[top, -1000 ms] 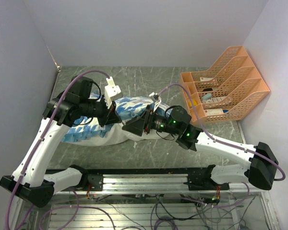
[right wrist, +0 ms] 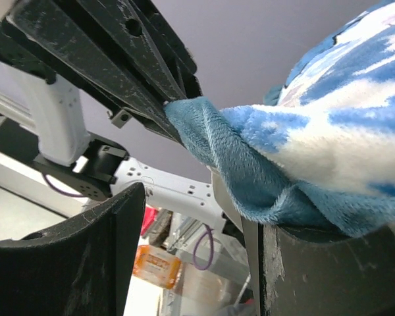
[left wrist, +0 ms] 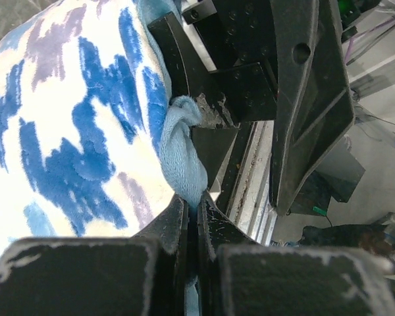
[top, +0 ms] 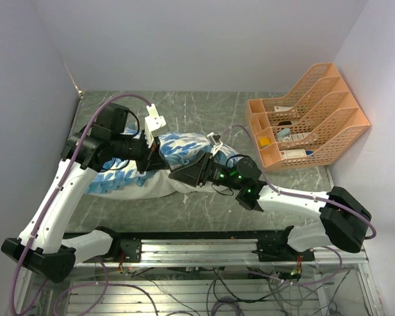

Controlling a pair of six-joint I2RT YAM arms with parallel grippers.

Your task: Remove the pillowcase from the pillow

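The blue-and-white patterned pillowcase (top: 184, 146) covers the pillow, with grey-white fabric (top: 138, 189) below it. My left gripper (top: 157, 162) is shut on the case's teal edge (left wrist: 181, 151), near the middle. My right gripper (top: 187, 171) is just right of it, part open. In the right wrist view the teal hem (right wrist: 250, 174) runs from the left gripper down across the right gripper's upper side; whether any cloth lies between the right fingers is hard to tell.
An orange organizer (top: 329, 131) with small items stands at the back right. Bare grey table (top: 158, 105) shows behind the pillow and in front of it.
The right arm has shifted slightly, its elbow farther left and back in the top view. The left arm and the cloth look nearly unchanged.
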